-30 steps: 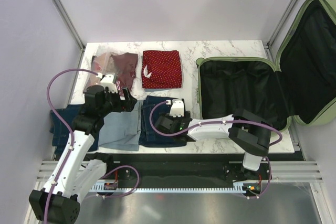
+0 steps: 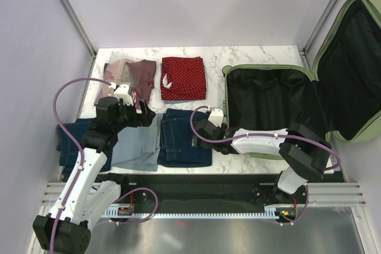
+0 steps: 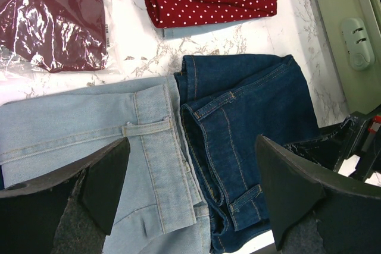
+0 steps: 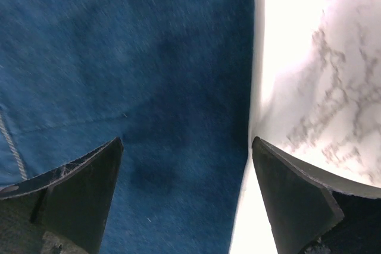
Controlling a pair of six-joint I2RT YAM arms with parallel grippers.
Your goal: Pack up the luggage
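Note:
My left gripper hangs open over folded light jeans, which lie beside dark folded jeans. In the right wrist view my right gripper is open, low at the right edge of the dark jeans, where cloth meets bare marble. More dark jeans lie at the far left. At the back are a bagged maroon garment and a folded red polka-dot cloth. The green suitcase stands open and empty on the right, its lid upright.
The marble table is otherwise bare along the back and between the piles and suitcase. The right arm reaches across the suitcase's front edge. Walls bound the workspace at sides and back.
My right gripper has moved rightward from over the dark jeans to their right edge. The left arm is unchanged.

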